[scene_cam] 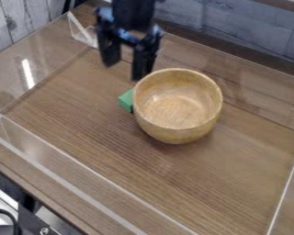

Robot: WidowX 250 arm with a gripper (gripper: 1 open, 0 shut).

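Note:
My gripper (124, 55) is a blurred dark shape at the top centre, above and behind a beige bowl (176, 106); it hangs with two dark prongs, apparently open, with nothing visible between them. A green object (128, 102) lies on the wooden table (76, 151), against the left side of the bowl and partly hidden by it.
A clear triangular piece stands at the back left, near the table edge. A dark cable (0, 222) is at the bottom left corner. The front and right of the table are clear.

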